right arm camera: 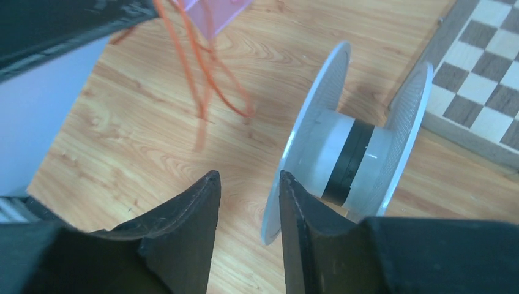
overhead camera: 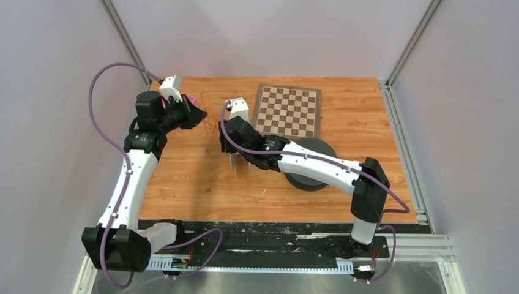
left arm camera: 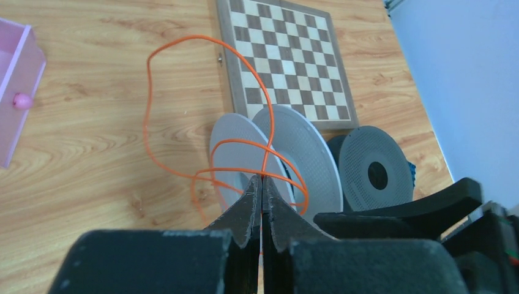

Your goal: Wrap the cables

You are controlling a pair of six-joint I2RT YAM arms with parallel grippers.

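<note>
An orange cable hangs in loose loops from my left gripper, whose fingertips are shut on it. A spool with two pale grey flanges and a white core with a black band stands on edge on the table. No cable is seen around that core. My right gripper is open just above the spool, its fingers apart with nothing between them. From above, the left gripper sits back-left of the spool, and the right arm hides most of the spool.
A pink box lies at the left, partly under the left arm. The chessboard lies behind the spool. A dark grey spool stands to the right, under the right forearm. Bare table is free at front left.
</note>
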